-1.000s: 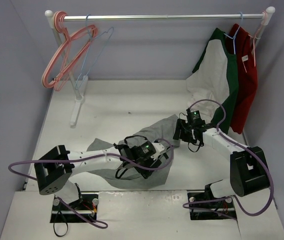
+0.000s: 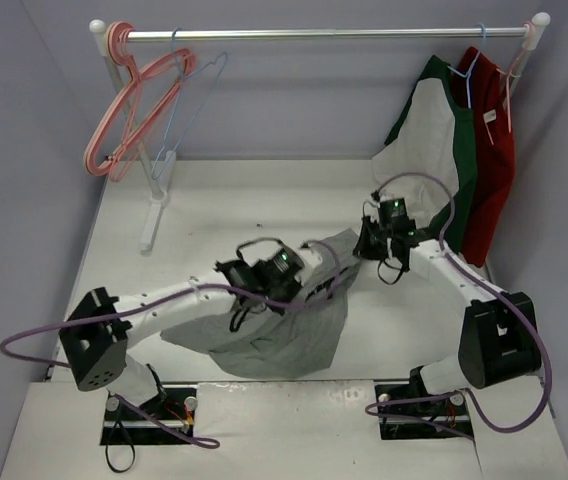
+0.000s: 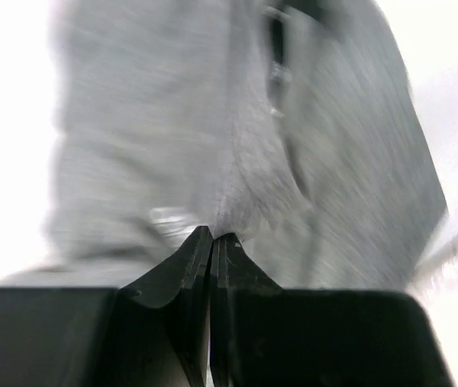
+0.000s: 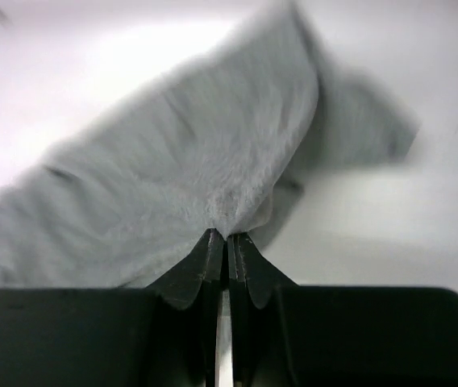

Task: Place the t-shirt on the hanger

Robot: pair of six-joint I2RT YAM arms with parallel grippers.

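Observation:
The grey t-shirt (image 2: pixel 274 355) lies spread and rumpled on the white table, partly lifted by both grippers. My left gripper (image 2: pixel 299 295) is over its middle; in the left wrist view the gripper is shut at a fold of grey cloth. My right gripper (image 2: pixel 364 250) is at the shirt's upper right corner; in the right wrist view the gripper is shut on a bunched fold. The left arm and wrist views are blurred.
A rail (image 2: pixel 314 33) spans the back, with pink hangers (image 2: pixel 104 140) and blue ones at left, and green-white (image 2: pixel 424 140) and red garments (image 2: pixel 489 170) hanging at right. The table's back centre is clear.
Both grippers have moved a little toward the back of the table, raising the cloth. The left arm has shifted most.

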